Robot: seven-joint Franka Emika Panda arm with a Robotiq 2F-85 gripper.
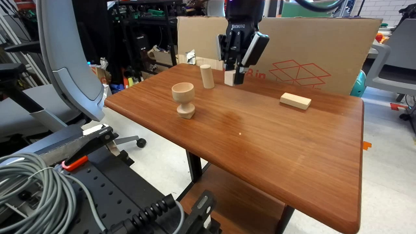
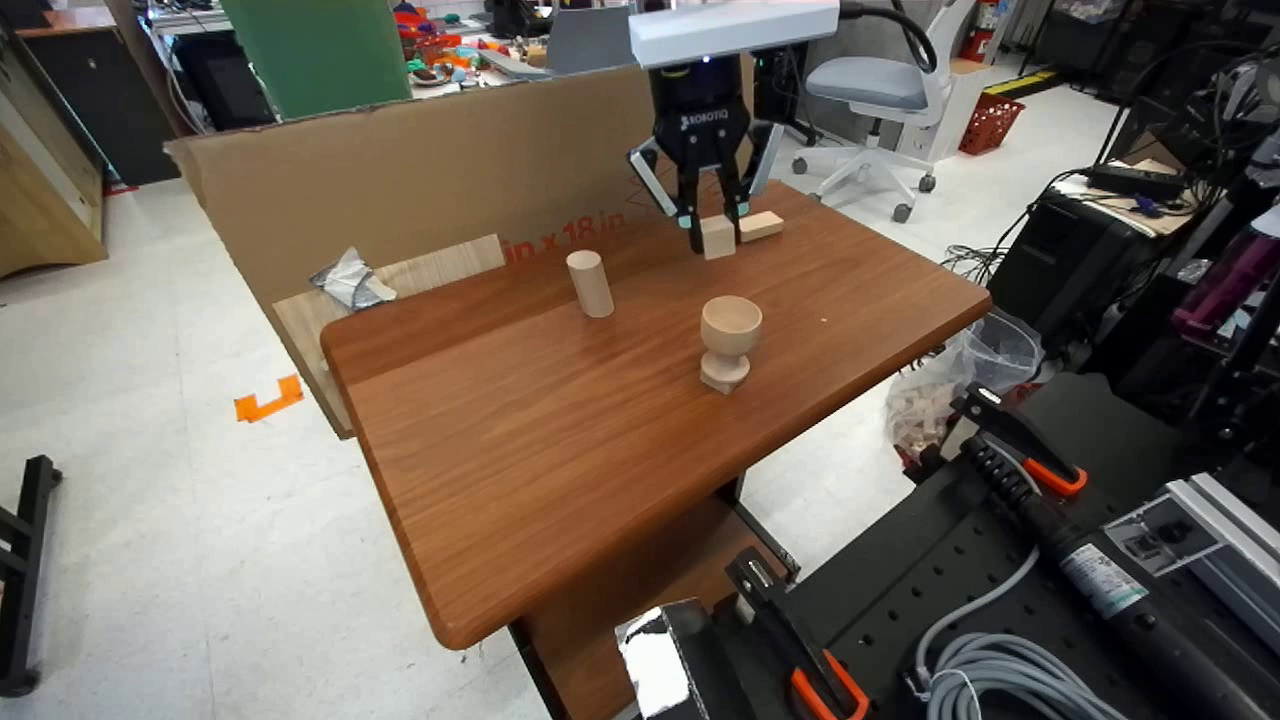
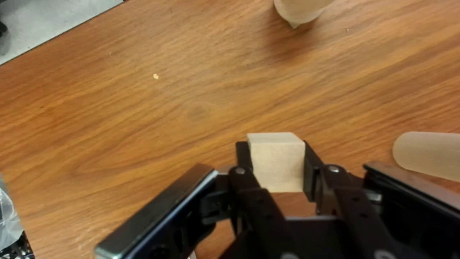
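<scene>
Between the fingertips of my gripper is a pale wooden cube (image 3: 278, 166), gripped on two opposite sides. In the first exterior view the gripper (image 1: 234, 77) holds the cube (image 1: 229, 77) over the far part of the table, apparently above its surface. A wooden cylinder (image 1: 207, 76) stands upright to its left. Closer to the near edge is a wooden goblet-shaped piece (image 1: 183, 93), with a cup on top of a narrow stem and an angular base. A flat rectangular wooden block (image 1: 295, 100) lies on the right part of the table.
The brown tabletop (image 1: 265, 144) is clear across its middle and near right. A cardboard panel (image 1: 312, 50) stands along its far edge. In the second exterior view, a wood strip with silver tape (image 2: 351, 280) leans at the far left corner.
</scene>
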